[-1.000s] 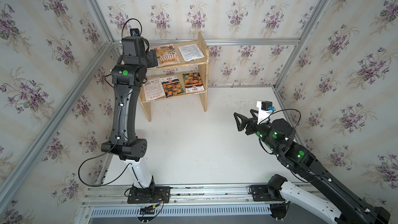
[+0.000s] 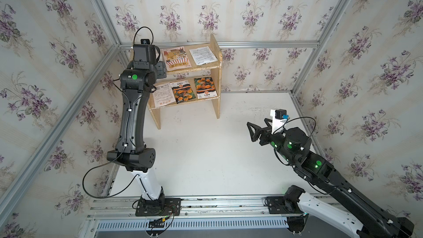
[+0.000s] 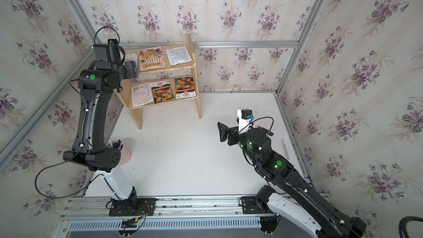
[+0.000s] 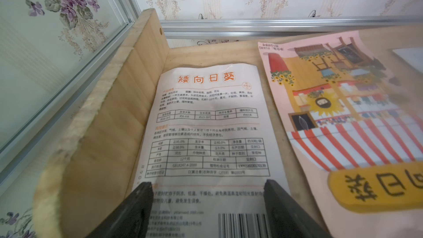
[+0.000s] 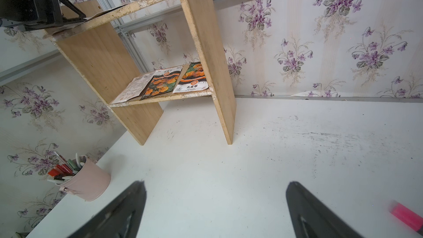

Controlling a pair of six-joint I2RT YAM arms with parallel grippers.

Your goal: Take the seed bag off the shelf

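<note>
On the wooden shelf's upper board, a white seed bag (image 4: 211,127) lies flat with its printed text side up, close to the left side panel. My left gripper is at the bag's near end, its fingers (image 4: 288,211) set close in over the two side edges and the bag's printed end between them. From above, the left arm hides most of this spot. Over the table's right half, my right gripper stands open and empty, well away from the shelf (image 2: 216,75).
A pink sunflower packet (image 4: 348,119) lies just right of the bag, and a white packet (image 2: 203,55) farther right. Several packets (image 2: 182,91) rest on the lower board. A pink pen bucket (image 5: 86,178) stands on the table's left. Mid-table is clear.
The left arm shifted slightly right and down over the last second. The right arm has barely moved.
</note>
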